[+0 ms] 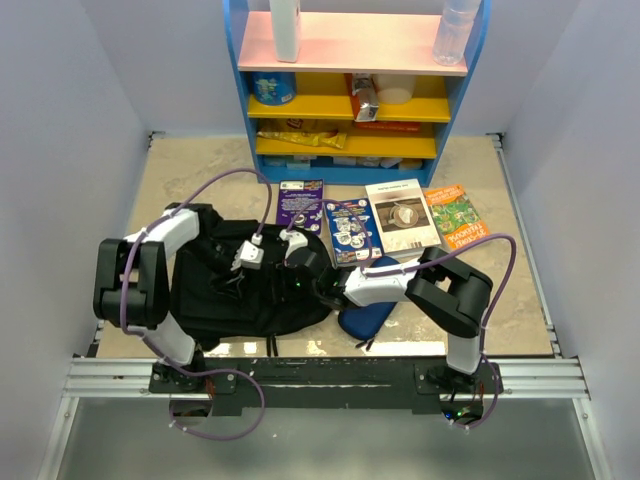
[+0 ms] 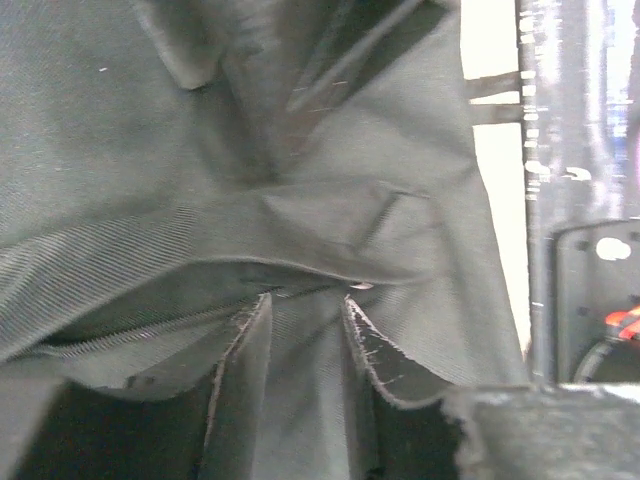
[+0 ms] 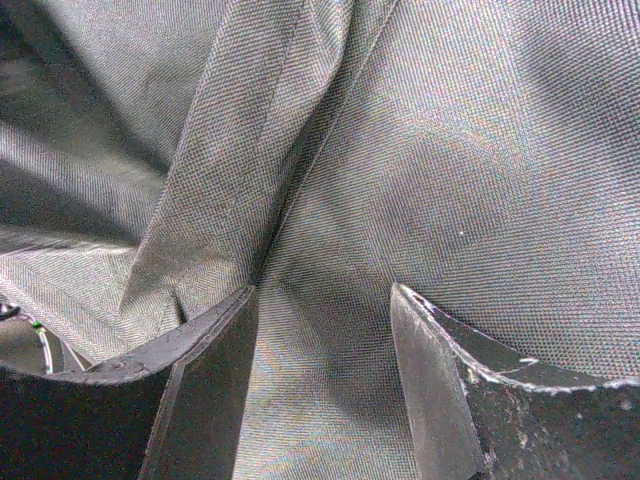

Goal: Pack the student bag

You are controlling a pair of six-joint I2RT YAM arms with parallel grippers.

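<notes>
A black fabric bag (image 1: pixel 215 315) lies flat across the left and middle of the table. My left gripper is over it, fingers part open, with bag fabric and a zipper beneath and nothing clearly between them. My right gripper is down on the bag at the middle, fingertips apart against the cloth; whether fabric is pinched lower between them is hard to tell. Behind it lie a purple book (image 1: pixel 300 200), a blue book (image 1: pixel 348 225), a white book (image 1: pixel 405 215) and an orange book (image 1: pixel 460 215). A blue pouch (image 1: pixel 365 320) lies partly under the right arm.
A blue shelf unit (image 1: pixel 350 175) with pink and yellow shelves holds bottles, cans and packets at the back. Walls enclose both sides. The tabletop (image 1: pixel 510 310) is bare at the right front and back left.
</notes>
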